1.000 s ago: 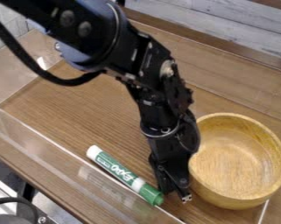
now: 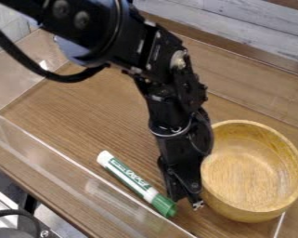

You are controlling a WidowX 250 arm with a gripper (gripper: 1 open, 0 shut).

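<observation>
A black robot arm reaches down from the top left to its gripper [image 2: 186,193], low over the wooden tabletop between a white-and-green marker [image 2: 134,181] and a pale yellow bowl [image 2: 252,167]. The fingertips are close to the marker's green end and the bowl's left side; whether they touch either cannot be told. The gripper looks shut, with nothing visible between its fingers. The marker lies diagonally along the near left, by a clear edge.
The wooden surface [image 2: 77,121] is otherwise clear to the left and behind the bowl. A clear panel runs along the near left edge, and a dark cable lies at the bottom left. A wooden rim borders the back.
The gripper has barely moved over the last second. The marker has rolled slightly to the right, and the bowl looks to be in the same place.
</observation>
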